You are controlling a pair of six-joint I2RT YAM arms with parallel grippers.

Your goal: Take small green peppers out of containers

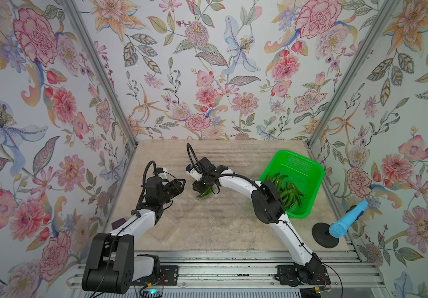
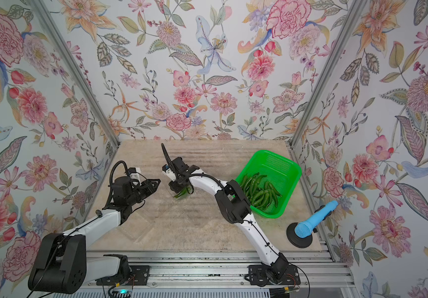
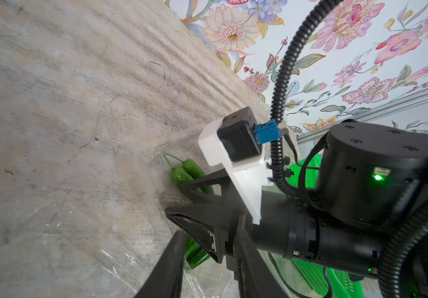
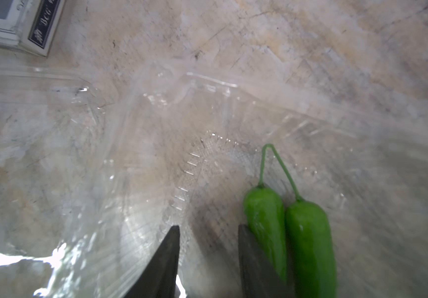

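Note:
Small green peppers (image 4: 310, 248) lie in a clear plastic container (image 4: 199, 109), two with long stems side by side in the right wrist view. My right gripper is over that container, fingers apart, just left of the nearer peppers; in the left wrist view its black fingers reach down among them. My left gripper hangs to the left of it with its fingers apart and nothing seen between them.
A green basket (image 1: 313, 183) of peppers stands at the right. Another clear tray (image 4: 35, 79) and a small box (image 4: 40, 24) lie nearby. A blue cylinder (image 1: 345, 221) on a stand is at front right.

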